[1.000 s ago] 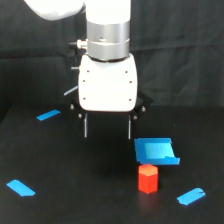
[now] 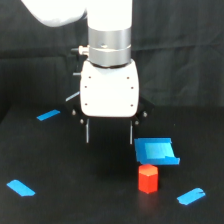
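Note:
My gripper point(image 2: 109, 133) hangs over the middle of the dark table, its two thin fingers well apart and pointing down. Nothing shows between them. To the lower right of it, a red block point(image 2: 148, 178) stands on the table, apart from the fingers. Just behind that block lies a blue open tray point(image 2: 157, 152) with a lighter blue inside; nothing shows in it.
Flat blue pieces lie on the table: one at the front left point(image 2: 20, 188), one at the back left point(image 2: 48, 115) and one at the right point(image 2: 191, 196). The table's middle and front centre look clear.
The gripper and arm have shifted slightly to the right and down. Its fingers remain apart, and the block, tray and blue pieces have not moved.

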